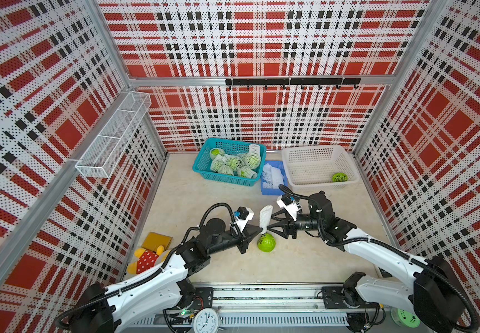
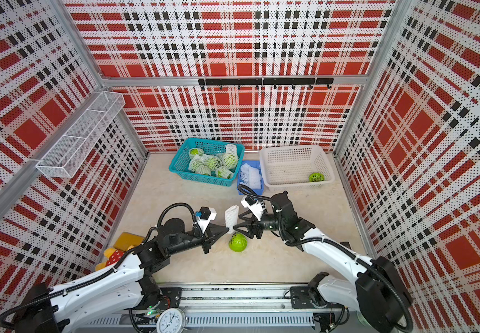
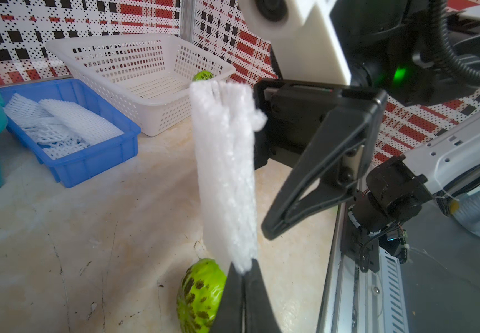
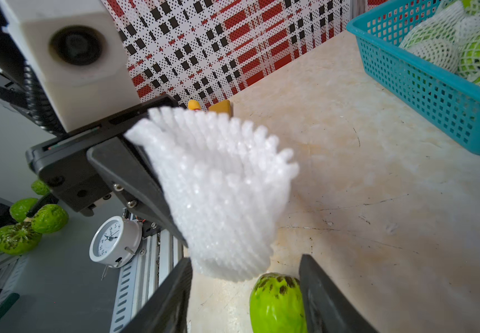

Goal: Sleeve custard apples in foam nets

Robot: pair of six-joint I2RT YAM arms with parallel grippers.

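A white foam net [image 3: 226, 166] stands upright above the table, its lower end pinched in my left gripper, which is shut on it. From the right wrist view the top mouth of the net [image 4: 223, 183] gapes a little. My right gripper is part open close by on the right, nothing held between its fingers. Below both grippers a green custard apple [image 1: 266, 242] rests bare on the table. Another bare custard apple [image 1: 339, 177] sits in the white basket [image 1: 317, 180].
Netted fruit fills the teal basket [image 1: 200, 169] at the back. Spare foam nets [image 3: 62, 125] lie in the blue tray [image 3: 98, 158] between the baskets. A yellow-and-red toy [image 1: 145, 260] lies at the left edge. Open table surrounds the arms.
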